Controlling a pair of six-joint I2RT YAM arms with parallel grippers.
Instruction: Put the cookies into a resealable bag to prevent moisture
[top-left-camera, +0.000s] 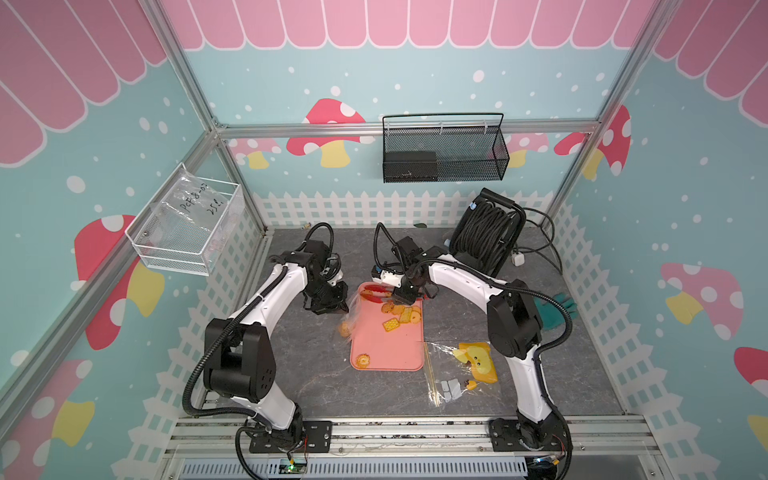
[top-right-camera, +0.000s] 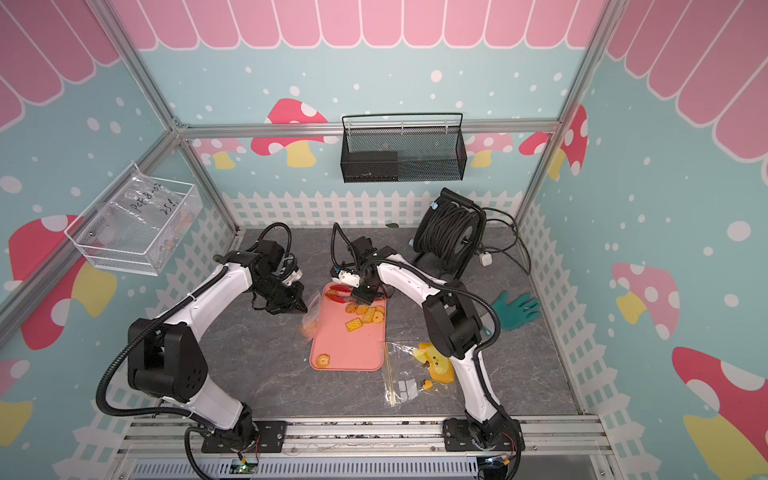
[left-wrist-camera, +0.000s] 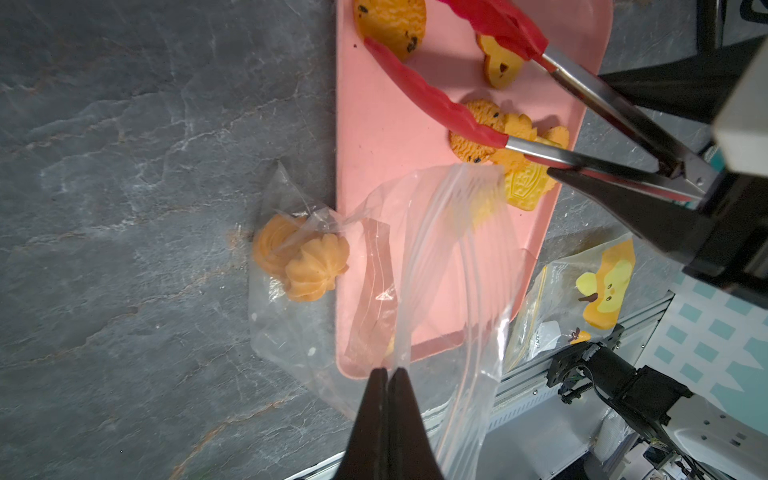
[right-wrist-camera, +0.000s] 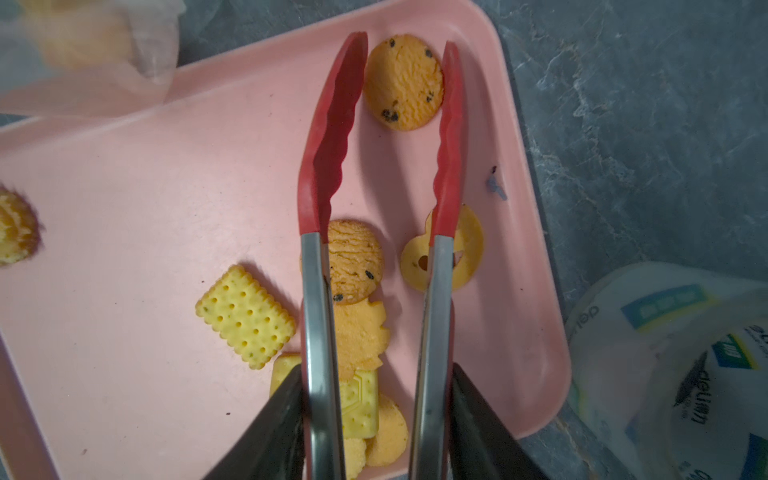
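A clear resealable bag (left-wrist-camera: 472, 264) hangs from my left gripper, which is shut on its film, and two swirled cookies (left-wrist-camera: 317, 266) rest in its bottom corner. The bag's mouth stands partly spread over the pink tray (right-wrist-camera: 152, 184). My right gripper is open around red-tipped tongs (right-wrist-camera: 326, 152), whose arms are spread between its fingers. The tong tips flank a round speckled cookie (right-wrist-camera: 402, 82) at the tray's corner; whether both touch it, I cannot tell. Other cookies lie nearby, including a rectangular cracker (right-wrist-camera: 246, 316) and a small round cookie (right-wrist-camera: 355, 260).
A printed clear pouch (top-left-camera: 478, 361) lies right of the tray. Farther right are a teal glove (top-right-camera: 516, 309) and a dark cable reel (top-left-camera: 488, 236). A roll of tape (right-wrist-camera: 680, 360) sits beside the tray's corner. Bare table extends left of the tray.
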